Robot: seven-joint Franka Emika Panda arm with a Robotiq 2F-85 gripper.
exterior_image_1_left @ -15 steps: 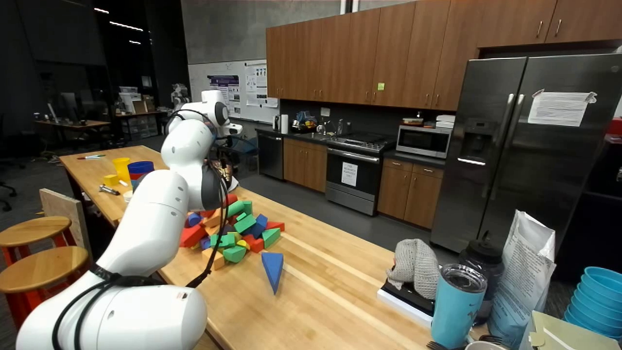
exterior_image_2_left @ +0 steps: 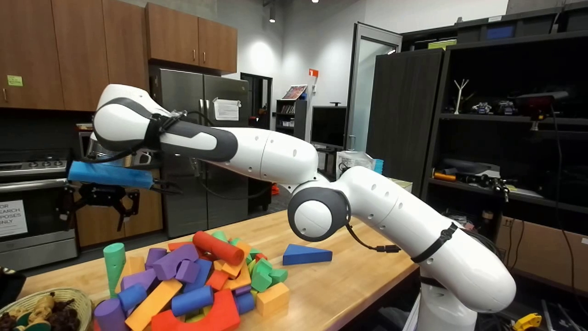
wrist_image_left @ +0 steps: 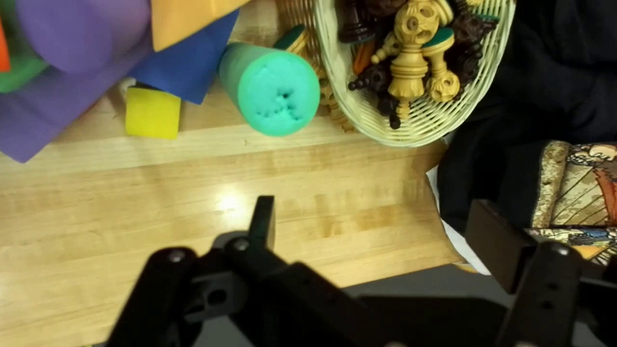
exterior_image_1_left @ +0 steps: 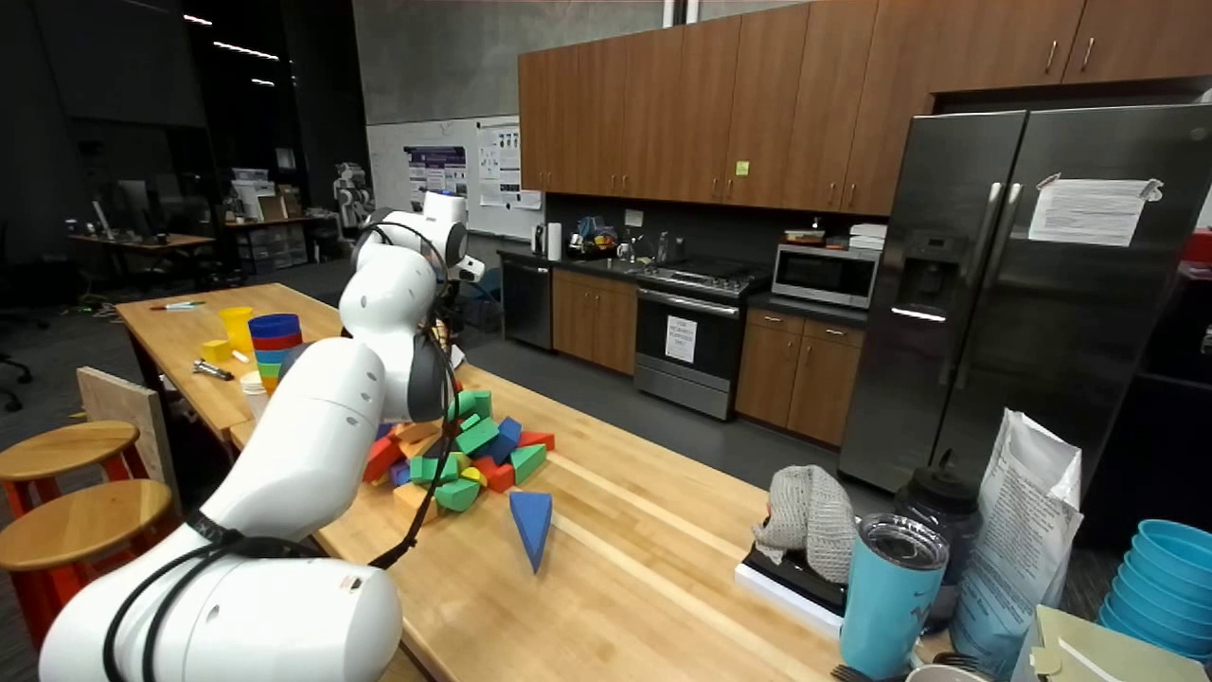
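Observation:
My gripper is open in the wrist view, its fingers wide apart with only tabletop and edge visible between them. Exterior view 2 shows the gripper [exterior_image_2_left: 93, 218] at the left, raised clear of the table beyond the block pile. In exterior view 1 it is mostly hidden by the arm. A green cylinder [wrist_image_left: 278, 92] stands in the upper middle of the wrist view, and a small yellow block [wrist_image_left: 153, 113] lies left of it. Apart from the pile, a blue triangular block [exterior_image_1_left: 531, 525] rests on the table.
A wicker basket [wrist_image_left: 413, 139] of chess pieces sits near the table edge, with dark cloth [wrist_image_left: 538, 104] beside it. Colourful blocks are heaped around a red arch [exterior_image_2_left: 220, 314]. A tumbler [exterior_image_1_left: 892, 597] stands at the near right; the table's middle is largely bare.
In exterior view 1, the upper arm and wrist have shifted right and slightly down. The blue triangle and the visible blocks have stayed put.

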